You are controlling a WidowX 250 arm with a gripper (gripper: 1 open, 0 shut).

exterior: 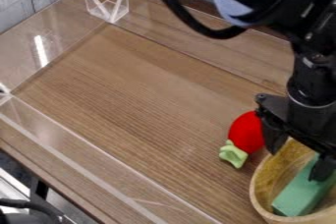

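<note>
The black gripper (pixel 297 140) hangs over the right side of the table, its fingers reaching down into a tan bowl (pixel 268 187) at the bottom right. A green object (pixel 301 196) lies in the bowl, under the fingertips. Just left of the bowl are a red round object (pixel 245 128), partly behind the gripper, and a small light-green piece (pixel 231 154). Whether anything sits between the fingers is hard to see.
The wooden table (pixel 132 81) is clear across its middle and left. A clear plastic holder (pixel 108 4) stands at the back left. Black cables cross the bottom-left corner.
</note>
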